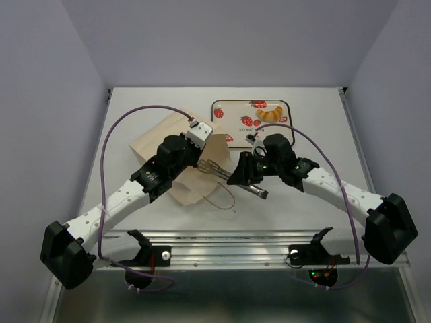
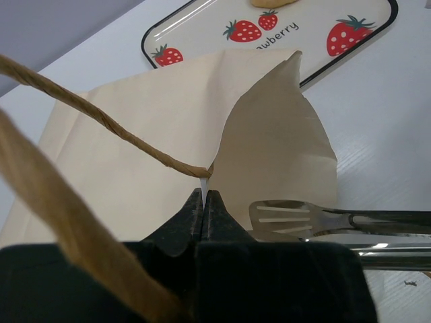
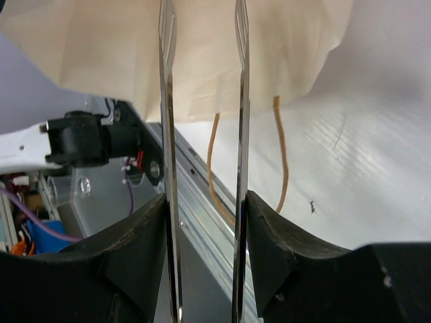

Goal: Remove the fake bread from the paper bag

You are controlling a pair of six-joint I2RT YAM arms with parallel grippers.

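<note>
The cream paper bag (image 1: 155,140) lies left of centre, its mouth facing right. My left gripper is shut on the bag's rim by a twisted handle (image 2: 121,132). My right gripper holds its fingers part open around long metal tongs (image 1: 246,185), whose two arms stand apart and reach into the bag's mouth, as the left wrist view also shows. The inside of the bag beyond the tong heads is mostly hidden; I cannot see bread in it.
A strawberry-printed tray (image 1: 242,128) with a croissant (image 1: 269,115) stands at the back. The table's right side around the arm is clear; a metal rail runs along the front edge.
</note>
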